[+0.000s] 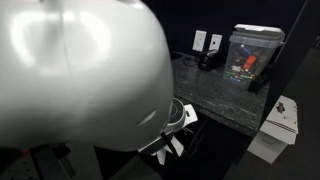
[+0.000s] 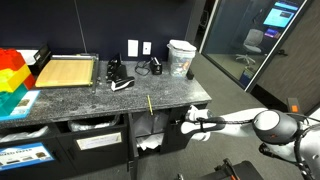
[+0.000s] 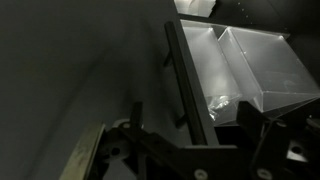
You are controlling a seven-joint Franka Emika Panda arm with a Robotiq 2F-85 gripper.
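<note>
In the wrist view, my gripper stands open, with one dark finger on either side of a long dark bar handle [image 3: 184,75]. The handle runs along the front of an open drawer [image 3: 60,60]. Clear bins [image 3: 270,65] show inside it, on the right. Whether the fingers touch the handle cannot be told. In exterior view 2 the white arm [image 2: 235,127] reaches in from the right to the cabinet front below the counter; its gripper [image 2: 185,126] is small there. The arm's big white link [image 1: 80,70] hides much of exterior view 1.
A clear tub of colourful pieces [image 2: 182,58] stands on the dark counter [image 2: 120,99]. Further left are a wooden board [image 2: 66,71] and stacked coloured bins [image 2: 14,75]. A white box [image 1: 275,130] stands on the floor, right of the cabinet.
</note>
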